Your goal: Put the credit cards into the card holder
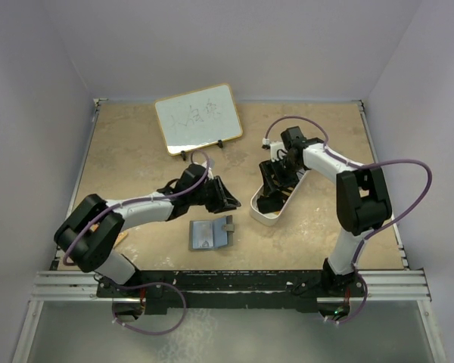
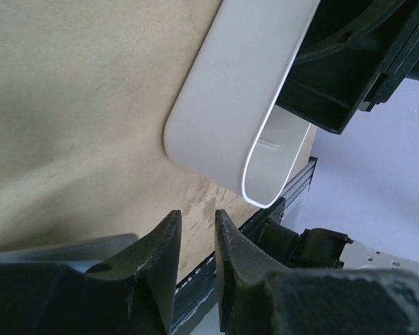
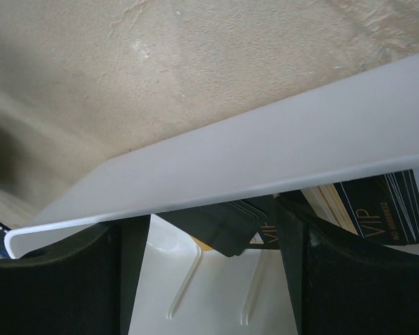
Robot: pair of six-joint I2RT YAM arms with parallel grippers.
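Observation:
A white tray (image 1: 266, 217) holds black credit cards (image 3: 363, 209), some marked VIP. My right gripper is open over the tray, its fingertips down at the cards; whether they touch cannot be told. My left gripper is part open, left of the tray and above the pale blue card holder (image 1: 210, 234), which lies open on the table at front centre. In the left wrist view only a sliver of a clear-edged object shows under it, beside the tray (image 2: 216, 118).
A whiteboard (image 1: 197, 119) on small feet stands at the back. A yellow strip lies at the left front. The table's back left and right edge are clear. White walls border the workspace.

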